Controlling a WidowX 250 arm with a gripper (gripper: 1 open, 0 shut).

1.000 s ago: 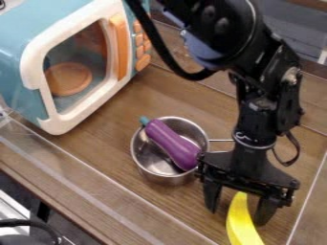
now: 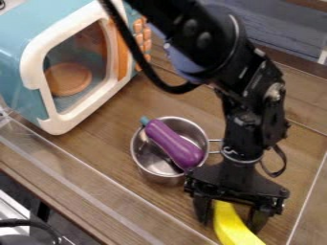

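My black gripper (image 2: 230, 211) hangs low at the right, fingers open and straddling a yellow banana (image 2: 235, 231) on the wooden counter. The banana's upper end is hidden under the gripper. Just left of the gripper, a steel pot (image 2: 153, 165) holds a purple eggplant (image 2: 179, 146) lying tilted across it.
A toy microwave (image 2: 52, 33) in light blue and white, door opening showing an orange plate (image 2: 68, 79), stands at upper left. Bare counter (image 2: 96, 163) lies left of the pot, ending at a front edge at lower left. A grey wall strip runs along the back right.
My gripper has shifted slightly left and lower around the banana's upper end. The pot, eggplant and microwave look unchanged.
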